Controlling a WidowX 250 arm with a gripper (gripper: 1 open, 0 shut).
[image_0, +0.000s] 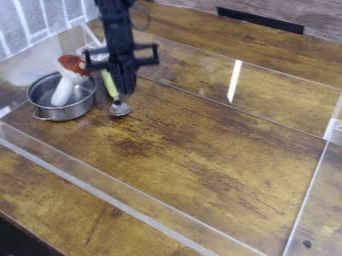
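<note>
My gripper (123, 62) is at the upper left, raised and blurred, above a yellow-green utensil (111, 82) with a silver rounded end (119, 108) resting on the table. Nothing shows clearly between its fingers; it looks shut. Left of it, a steel pot (48, 106) holds a white object (64, 86) with a red-brown top (72, 63).
The wooden table (214, 170) is clear across the middle, right and front, with transparent edging along the sides. A dark strip (294, 25) lies at the back right.
</note>
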